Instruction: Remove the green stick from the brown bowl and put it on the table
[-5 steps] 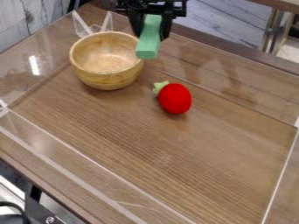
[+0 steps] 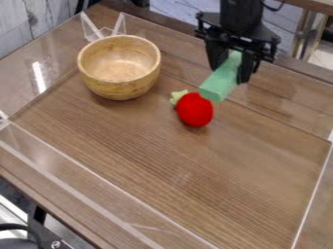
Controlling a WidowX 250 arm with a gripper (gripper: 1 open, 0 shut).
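Observation:
A green stick [image 2: 223, 77] slants downward from my gripper [image 2: 236, 53], which is shut on its upper end. The stick is right of the brown bowl [image 2: 119, 88], clear of its rim, and its lower end is just right of the red object in the picture. How high that end is above the table [image 2: 169, 185] I cannot tell. The bowl stands at the upper left, and its inside looks empty. The dark gripper covers the stick's top.
A red tomato-like object [image 2: 194, 110] with a pale green tip lies on the table close to the stick's lower end. Wide bare table stretches across the front and right. Dark cables show at the lower left corner.
My gripper has carried the green stick from over the bowl's right rim rightward and nearer the camera. The bowl and red object have stayed put.

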